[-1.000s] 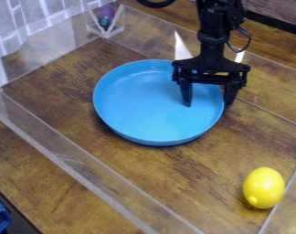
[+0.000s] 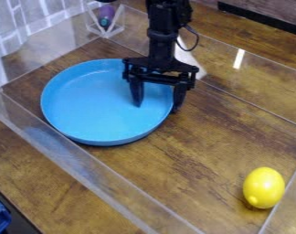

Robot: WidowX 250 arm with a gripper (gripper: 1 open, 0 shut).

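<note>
My black gripper [image 2: 159,91] reaches down from the top onto the right rear part of a blue round plate [image 2: 100,110]. It stands open, its two fingers spread over the plate's rim area; nothing shows clearly between them. A yellow lemon-like object [image 2: 263,187] lies at the lower right on the wooden table [image 2: 187,183].
A white object [image 2: 190,53] is partly hidden behind the arm. A small purple and green item [image 2: 105,16] is at the top left, and a blue object [image 2: 2,219] at the lower left corner. The table's right side is mostly clear.
My gripper has moved left, and the blue plate has shifted left along with it. The lemon-like object has not moved.
</note>
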